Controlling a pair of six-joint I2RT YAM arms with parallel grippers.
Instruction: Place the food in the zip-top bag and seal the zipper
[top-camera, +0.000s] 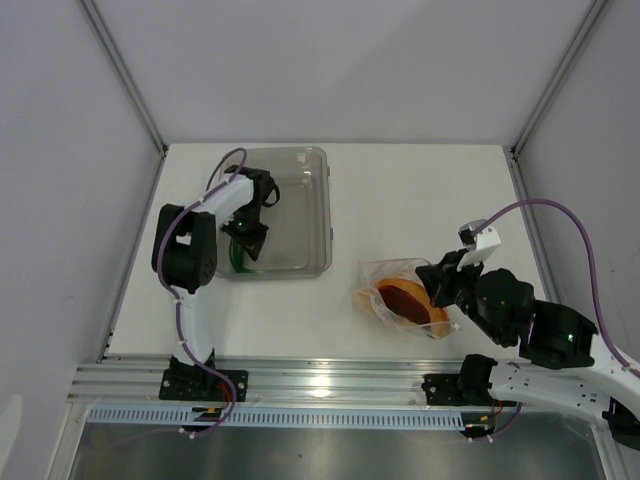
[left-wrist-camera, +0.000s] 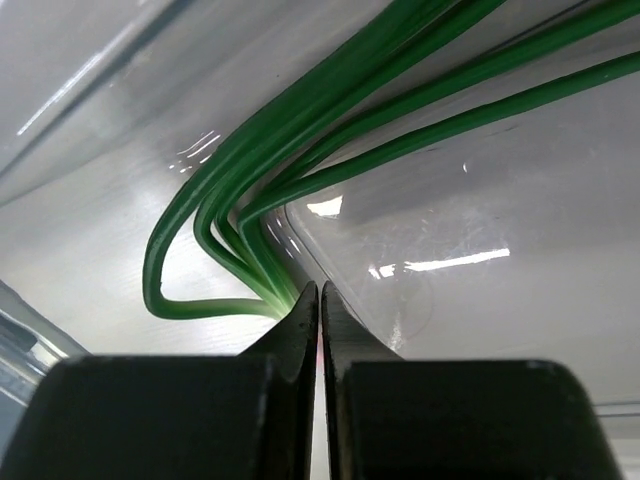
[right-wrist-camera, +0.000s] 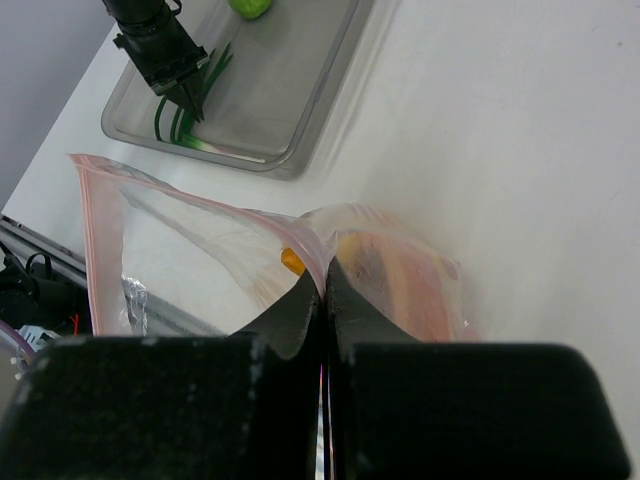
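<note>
Long green stalks, like scallions (left-wrist-camera: 250, 180), lie bent in a grey plastic tray (top-camera: 295, 215) at the left. My left gripper is shut low over their pale end, with nothing visible held between its fingers. The zip top bag (top-camera: 375, 275) sits right of the tray's front, with orange and brown food (top-camera: 405, 305) inside. My right gripper is shut on the bag's rim, which rises into its fingertips. A round green item (right-wrist-camera: 250, 5) is in the tray, mostly hidden by the left arm from above.
The white table (top-camera: 420, 190) is clear behind the bag and right of the tray. Walls and metal rails border the workspace on both sides and the back.
</note>
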